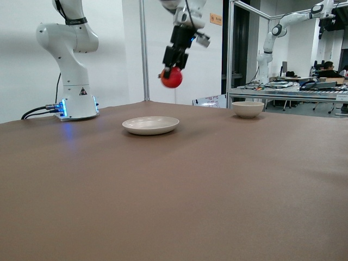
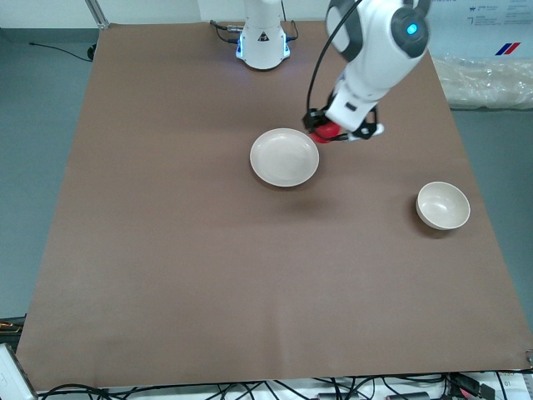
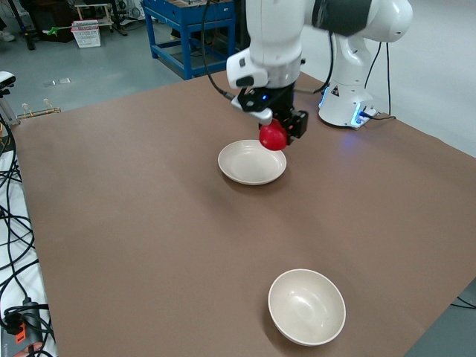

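My black gripper (image 1: 169, 73) is raised above the table with a red ball (image 1: 173, 79) held at its fingers; in the right view the ball (image 3: 273, 136) hangs over the far side of the white plate (image 3: 252, 156), and in the left view it (image 2: 323, 132) is just beyond the plate (image 2: 284, 157) to the right. The fingers are mostly hidden by the ball and wrist. A white bowl (image 2: 443, 205) stands apart to the right of the plate in the left view, nearer the camera in the right view (image 3: 306, 312).
The brown table (image 2: 250, 275) is otherwise clear. The robot's white base (image 2: 262, 46) stands at the back edge with cables. More cables run along the near edge in the left view, outside the tabletop.
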